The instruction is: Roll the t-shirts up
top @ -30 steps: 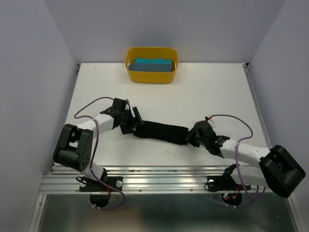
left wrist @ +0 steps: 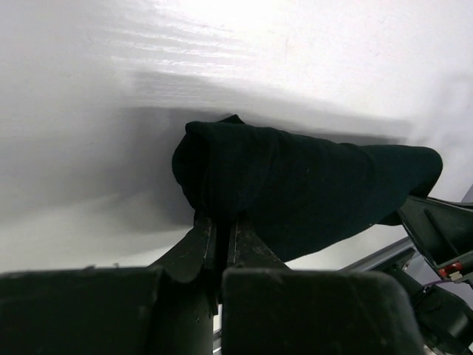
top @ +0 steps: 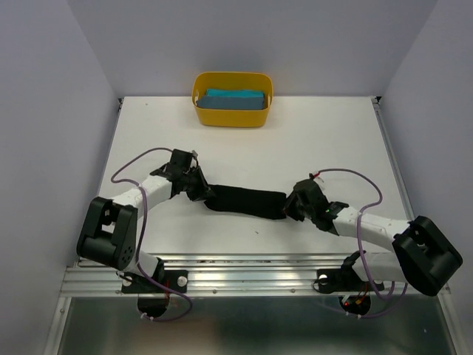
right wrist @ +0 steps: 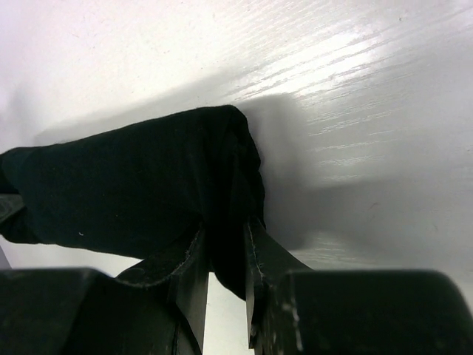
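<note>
A dark rolled t-shirt (top: 247, 201) lies across the middle of the white table, stretched between my two grippers. My left gripper (top: 210, 195) is shut on its left end. In the left wrist view, cloth of the dark shirt (left wrist: 295, 174) runs down between the closed fingers. At the roll's right end, my right gripper (top: 287, 210) is shut too. The right wrist view shows the shirt's end fold (right wrist: 229, 166) pinched between the fingers. The roll's underside is hidden.
At the back of the table stands a yellow basket (top: 234, 118) holding rolled teal and grey-blue cloth (top: 230, 100). White tabletop (top: 318, 133) is bare behind and around the roll. A metal rail (top: 244, 264) runs along the front edge.
My left gripper's fingers, spread wide a second ago, have closed on the roll's left end. The right gripper has kept its hold and shifted slightly left and back.
</note>
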